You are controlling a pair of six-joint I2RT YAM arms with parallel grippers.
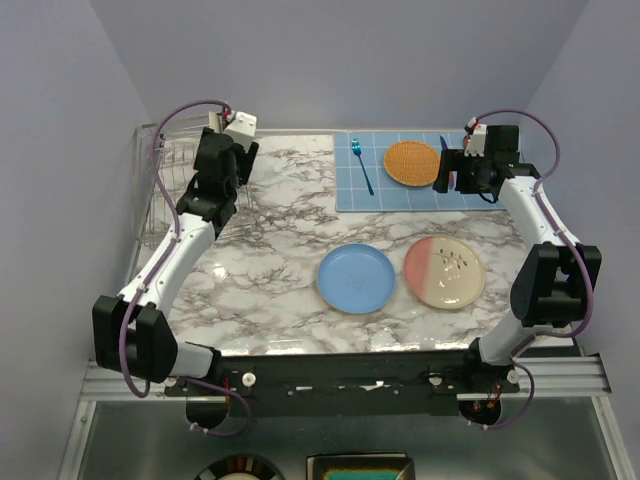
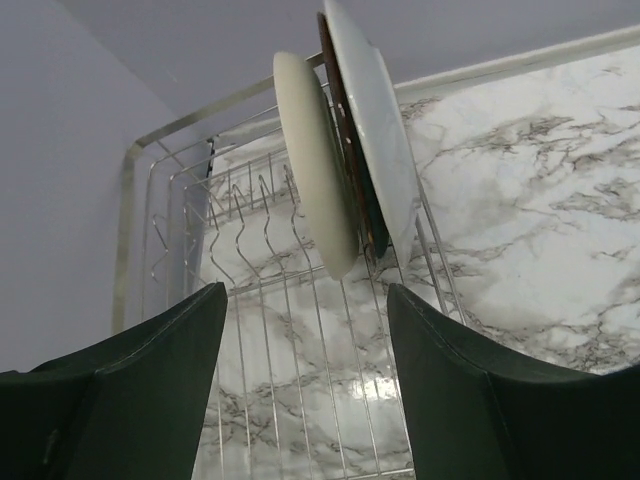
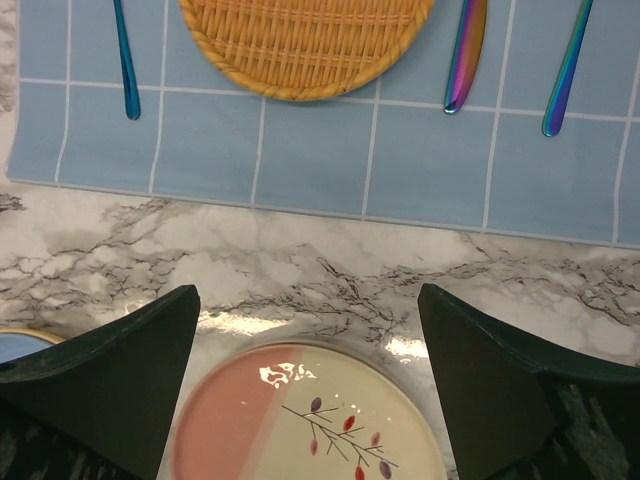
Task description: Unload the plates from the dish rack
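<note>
In the left wrist view, the wire dish rack (image 2: pixel 285 330) holds a cream plate (image 2: pixel 315 165), a dark plate (image 2: pixel 345 120) and a white plate (image 2: pixel 375 120), all on edge and close together at its far right. Over the rack is my left gripper, part open and empty, with the plates beyond its fingertips. From above, the left arm hides most of those plates. Flat on the counter lie a blue plate (image 1: pixel 356 278) and a pink-and-cream plate (image 1: pixel 444 272). My right gripper stays open above the counter at the right, nothing between its fingers.
A blue checked mat (image 1: pixel 400 200) at the back right carries a woven round mat (image 1: pixel 411 163), a fork (image 1: pixel 362 165) and other cutlery partly under the right arm. Bare marble lies between the rack and the blue plate.
</note>
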